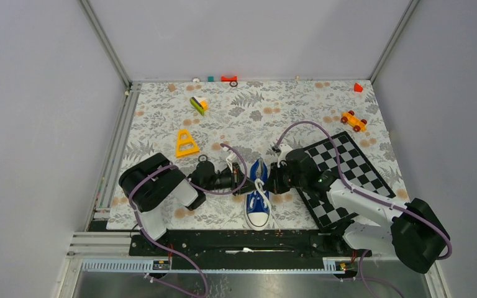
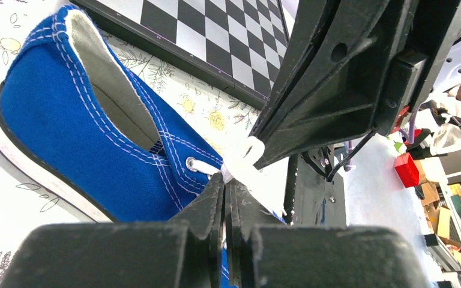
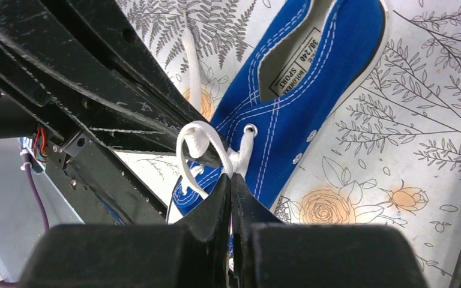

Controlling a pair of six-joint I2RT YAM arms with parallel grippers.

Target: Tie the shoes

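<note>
The blue canvas shoe has its white toe facing the front edge of the table. My left gripper reaches over it from the left and my right gripper from the right, their tips close together above the laces. In the left wrist view, the left fingers are shut on a white lace that bunches at their tips. The right wrist view shows a lace loop curling around the left gripper's fingertips and running to my right gripper's tips. The right fingers are shut; no lace shows clearly between them.
A black-and-white checkered board lies under the right arm. A yellow triangular frame is left of the shoe, and a toy car sits at the back right. A loose lace end trails beside the shoe. The table's back middle has a few small toy pieces along its edge.
</note>
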